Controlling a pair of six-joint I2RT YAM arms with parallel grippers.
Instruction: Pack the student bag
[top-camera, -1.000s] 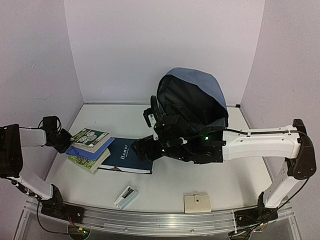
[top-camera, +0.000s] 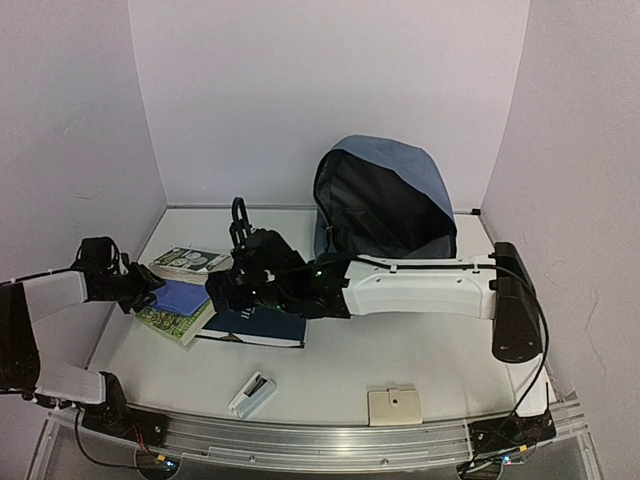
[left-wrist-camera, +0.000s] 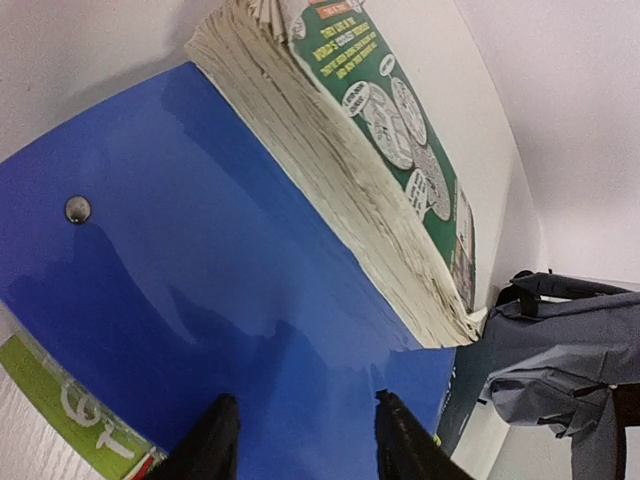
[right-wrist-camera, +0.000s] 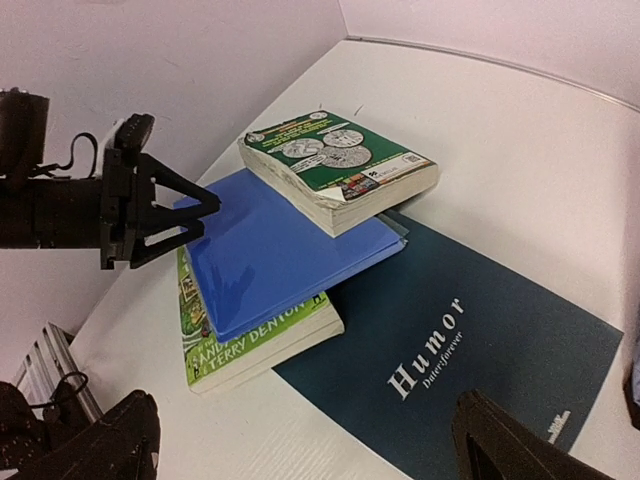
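The dark green paperback book (left-wrist-camera: 390, 150) lies outside my left fingers, across the far part of a blue folder (left-wrist-camera: 200, 230). My left gripper faces the folder with its fingers apart and nothing between them; the right wrist view also shows this gripper at the folder. Under the folder is a light green book (right-wrist-camera: 265, 345). A navy "Humor" book (right-wrist-camera: 450, 350) lies to the right, partly beneath the pile. My right gripper is open and empty above the books. The blue-grey bag (top-camera: 400, 155) stands with its mouth open at the back.
Near the front edge lie a clear case (top-camera: 252, 395) and a beige wallet (top-camera: 394, 407). My right arm (top-camera: 420, 290) stretches across the table in front of the bag. Bare table lies at the front middle.
My left fingers have moved onto the folder. The dark green book has shifted toward the back, baring more folder. My right arm has swung left toward the pile.
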